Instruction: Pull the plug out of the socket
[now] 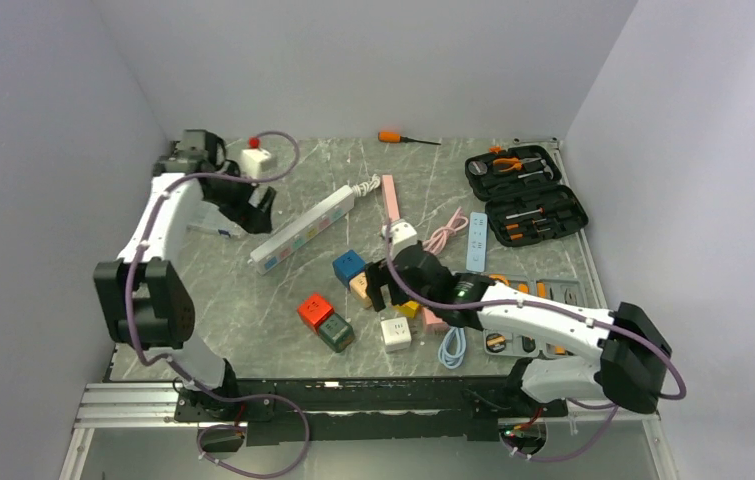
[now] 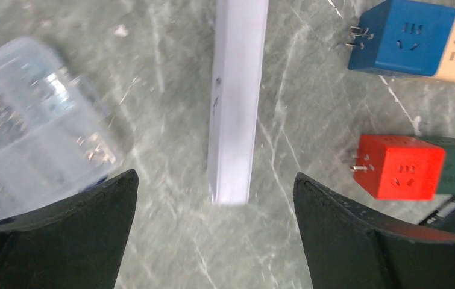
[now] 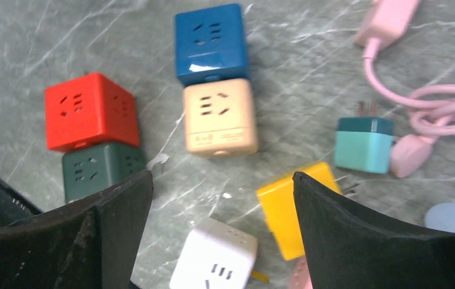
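Over the far left of the table, my left gripper (image 1: 258, 207) stands open and empty, left of the white power strip (image 1: 303, 230). My right gripper (image 1: 380, 288) is open above the cubes; its fingers (image 3: 113, 208) stand wide apart with nothing between them. A tan cube (image 3: 220, 114) lies ahead of the fingertips, against the blue cube (image 3: 210, 42). The red cube (image 3: 89, 111) sits against the dark green one (image 3: 98, 168). Metal prongs show on the blue cube (image 2: 393, 36) and red cube (image 2: 399, 165). Inside those two pairs, the contact faces are hidden.
A white cube (image 3: 216, 256), a yellow cube (image 3: 294, 211) and a teal plug (image 3: 363, 147) beside pink cable lie near the right gripper. A clear box (image 2: 26, 126) sits left of the strip. Tool cases (image 1: 528, 195) occupy the right; bare table surrounds the strip's near end.
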